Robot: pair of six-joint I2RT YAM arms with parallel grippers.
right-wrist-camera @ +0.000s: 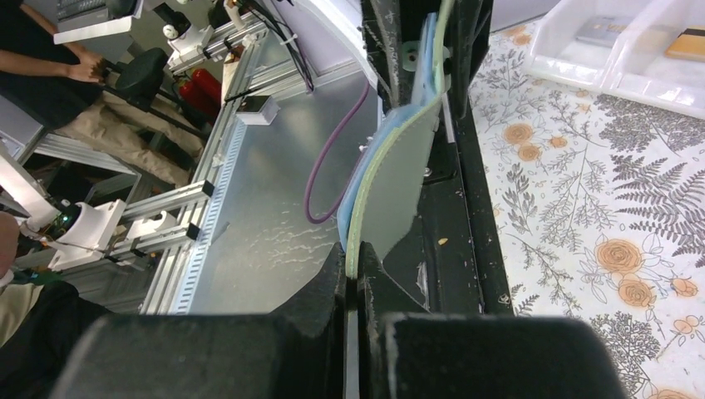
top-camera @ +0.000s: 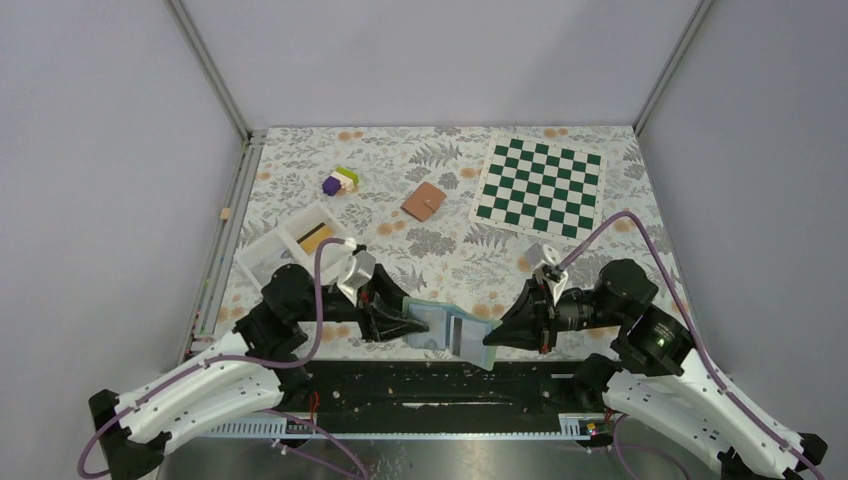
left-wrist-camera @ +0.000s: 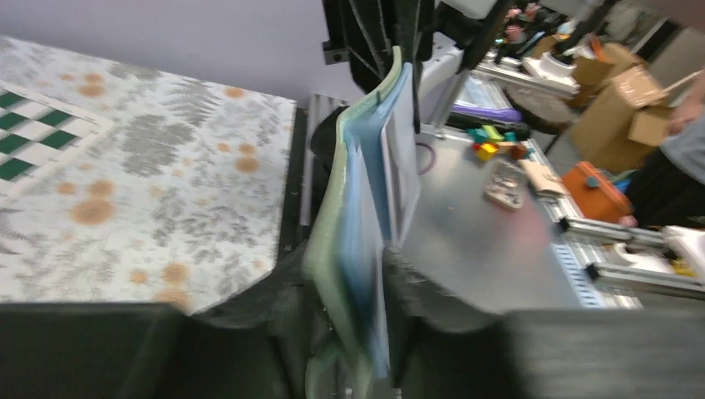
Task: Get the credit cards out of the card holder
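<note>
A pale blue-green card holder (top-camera: 451, 331), spread open with clear pockets, hangs between my two grippers above the front edge of the table. My right gripper is shut on the holder's right edge. At its left edge, my left gripper (top-camera: 412, 326) stands part open, with a finger on either side of the holder. In the right wrist view, some space shows between the left gripper's fingers (right-wrist-camera: 387, 51) and the material. The left wrist view is blurred at the tips, where the holder (left-wrist-camera: 345, 208) runs between them. Cards inside cannot be told apart from the pockets.
A white divided tray (top-camera: 284, 238) at the left holds a yellow card (top-camera: 315, 238) and a pale one. On the table lie a brown wallet (top-camera: 424, 202), a chessboard (top-camera: 540, 187) and a small purple, white and green object (top-camera: 341, 181). The middle of the table is clear except for the brown wallet.
</note>
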